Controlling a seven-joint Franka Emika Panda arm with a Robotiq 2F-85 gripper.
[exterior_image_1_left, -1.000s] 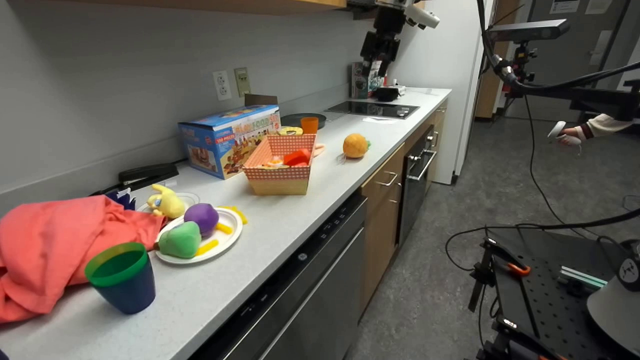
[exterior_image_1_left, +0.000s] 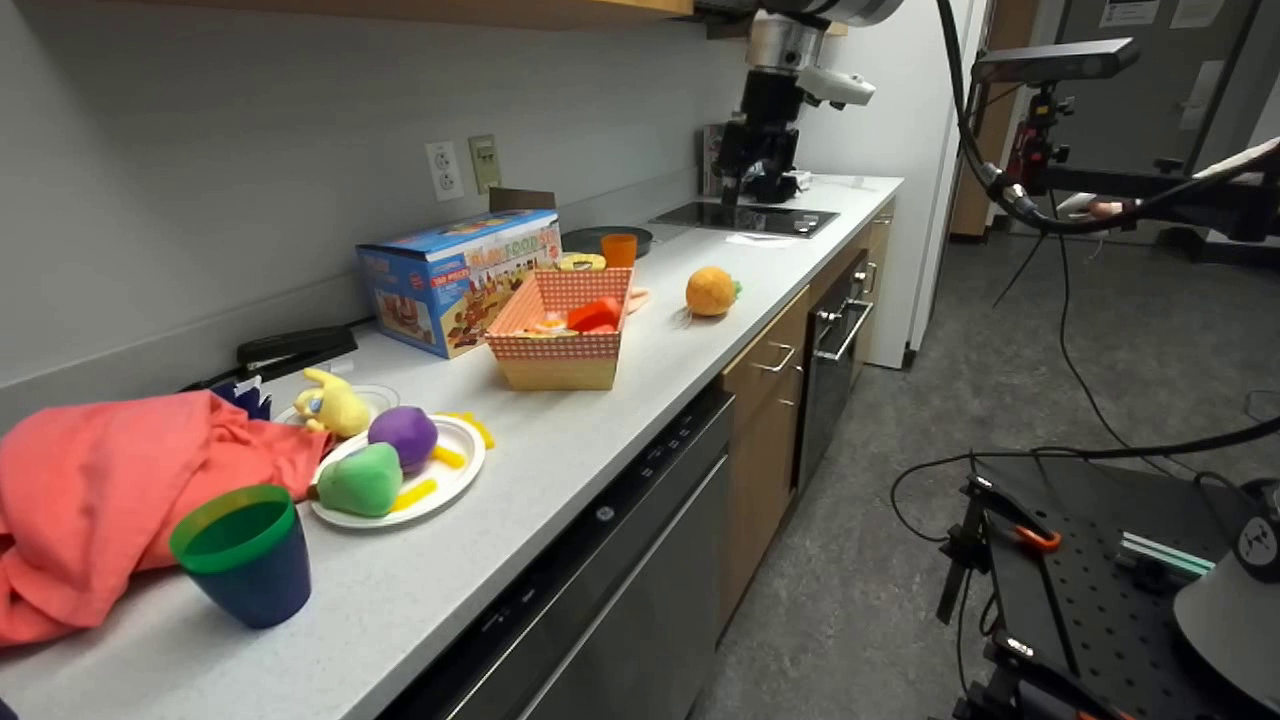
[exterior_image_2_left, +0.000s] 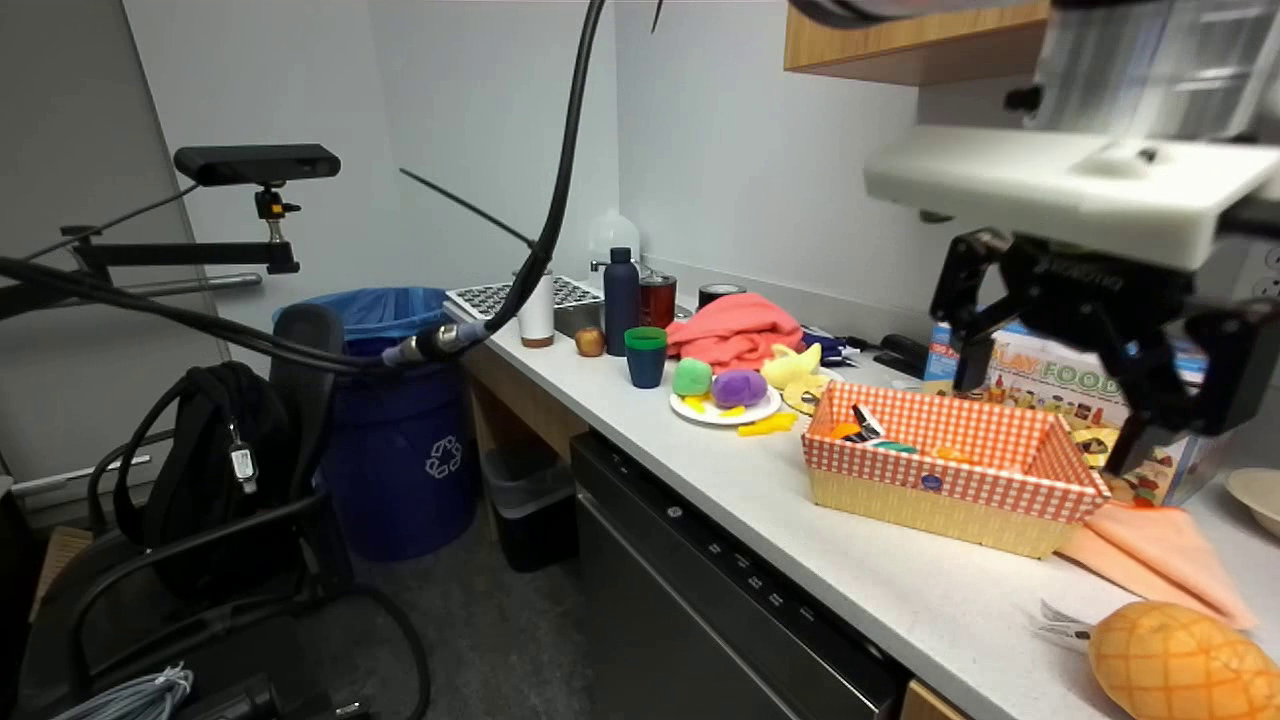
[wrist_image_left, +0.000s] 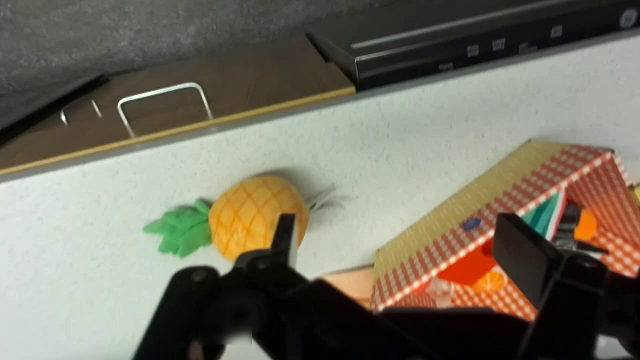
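Note:
My gripper is open over the counter, its fingers (wrist_image_left: 284, 233) wide apart with nothing between them. In exterior view 1 the gripper (exterior_image_1_left: 751, 192) points down in front of the cooktop, well above the counter. A plush orange pineapple (wrist_image_left: 255, 213) with green leaves lies on its side below the gripper, to the left in the wrist view. Beside it stands a red-checked basket (exterior_image_2_left: 930, 516) holding toy food pieces, such as a red one (exterior_image_1_left: 593, 314). Parts of the basket are hidden behind my right finger in the wrist view.
A play food box (exterior_image_1_left: 462, 282) stands behind the basket. Farther along are a white plate (exterior_image_1_left: 474, 474) with purple and green plush foods, a blue-green cup (exterior_image_1_left: 252, 570) and a coral cloth (exterior_image_1_left: 132, 492). The counter's front edge runs close by the pineapple.
My gripper has come down and straightened from a tilt to point downward. The pineapple, basket and other counter items have not moved.

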